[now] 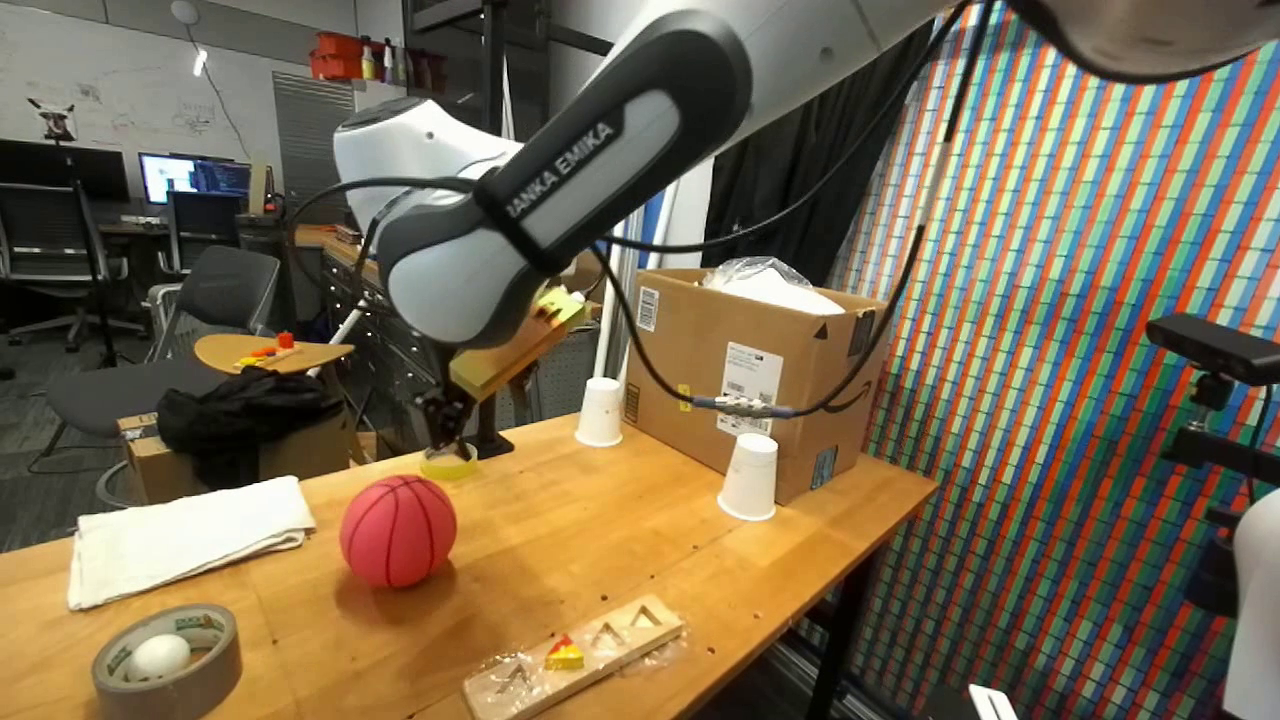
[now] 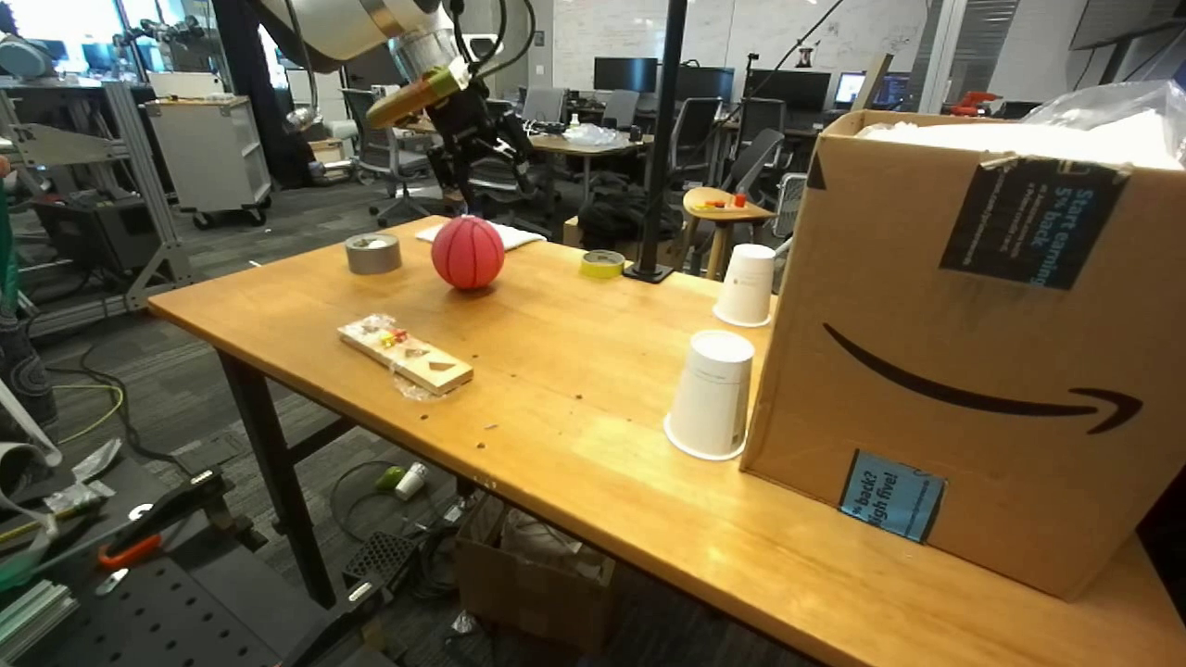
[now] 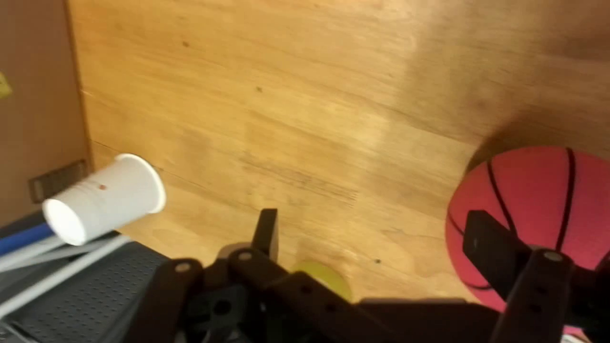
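A pink-red ball [image 1: 398, 530] with dark seam lines rests on the wooden table, between the folded white cloth and the wooden block with triangular cutouts. Behind and above it in exterior view 1 hangs my black gripper [image 1: 446, 422], near the yellow tape roll [image 1: 449, 463]. In the wrist view the gripper has its fingers spread wide, with bare table showing between them. One finger [image 3: 494, 248] overlaps the ball [image 3: 532, 200] in that view; the frames do not clearly show contact. Exterior view 2 has the gripper [image 2: 480, 178] higher than the ball [image 2: 468, 254].
Two upside-down white cups [image 1: 750, 478] stand by a large cardboard box [image 2: 978, 333]. Grey tape [image 1: 168, 666] encircles a white egg-shaped item [image 1: 161, 656]. The white cloth [image 1: 186, 538] lies at the left, the wooden block [image 1: 576, 660] at the front. A black post [image 2: 667, 133] rises behind the table.
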